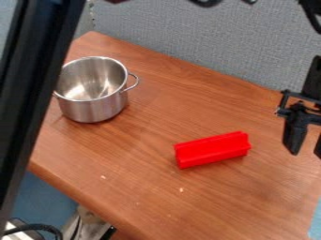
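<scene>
A red bar (211, 150) lies on the wooden table (150, 187), right of centre. My gripper (309, 143) is at the right edge of the view, partly cut off, open and held apart from the bar, to its right.
A steel pot (90, 105) with handles stands at the left of the table. A dark, slanting part of my arm fills the left edge of the view, and a grey panel runs behind the table. The middle of the table is clear.
</scene>
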